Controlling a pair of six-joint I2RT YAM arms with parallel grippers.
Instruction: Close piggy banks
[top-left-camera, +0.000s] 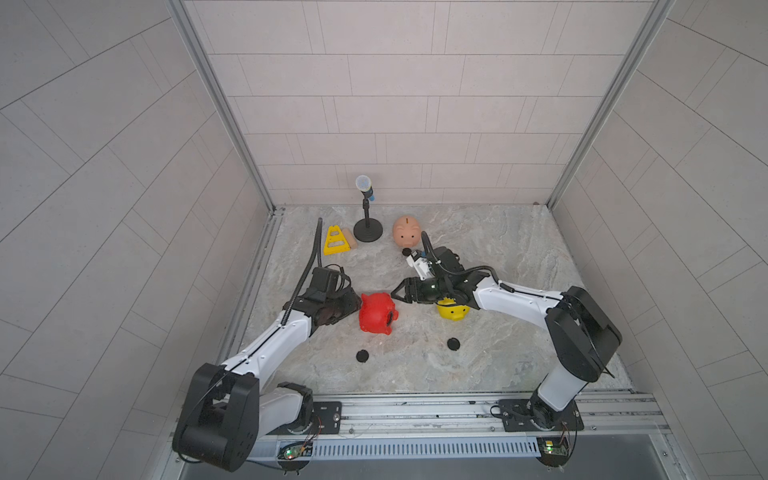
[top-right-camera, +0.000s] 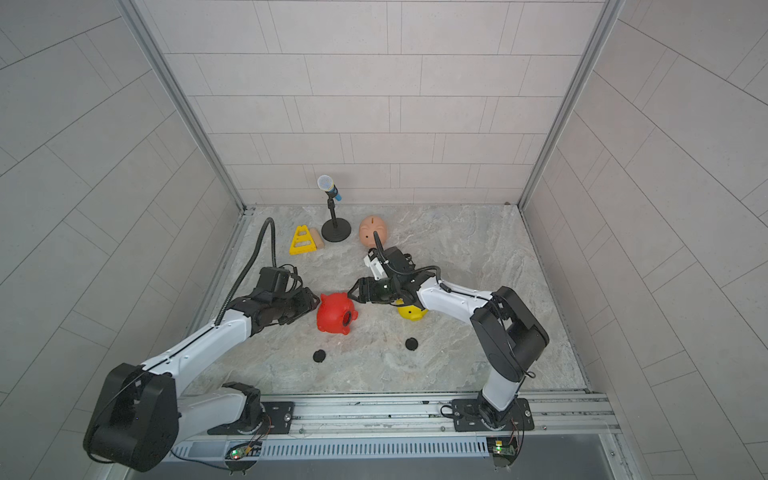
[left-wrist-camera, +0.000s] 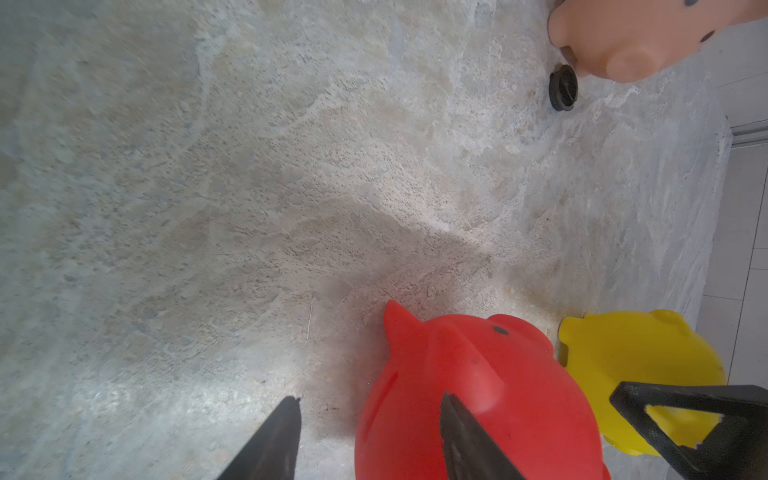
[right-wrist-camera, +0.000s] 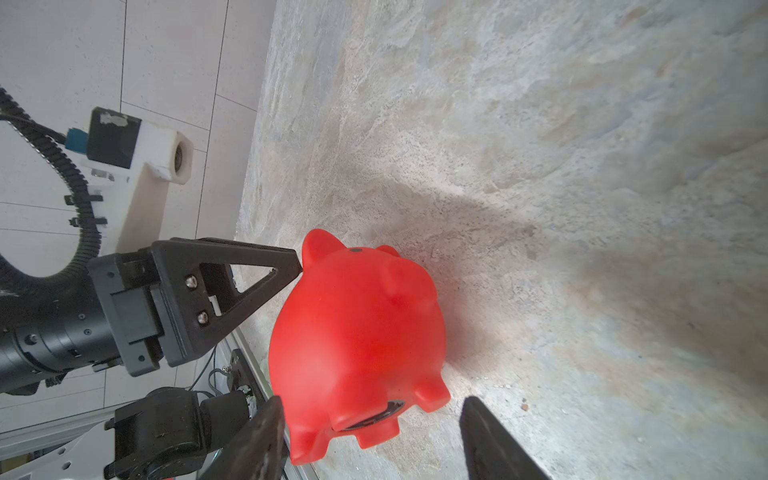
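Note:
A red piggy bank (top-left-camera: 375, 312) is tipped over in the middle of the table, the dark round patch in its underside (right-wrist-camera: 374, 417) turned toward the right arm's side. On its left stands my left gripper, fingers partly open, one finger (right-wrist-camera: 240, 276) reaching the pig by an ear; contact is unclear. My right gripper hovers just right of the pig, open and empty. A yellow piggy bank (top-left-camera: 453, 310) sits under the right arm, partly covered. Farther back is a peach piggy bank (top-left-camera: 406, 231). Black lids lie in front: one left (top-left-camera: 362, 356), one right (top-left-camera: 453, 344).
One more black lid (left-wrist-camera: 563, 87) rests against the peach pig. At the back stand a black lamp-like stand (top-left-camera: 367, 229) and a yellow triangular block (top-left-camera: 336, 240). Bare table shows at the right rear and along the front.

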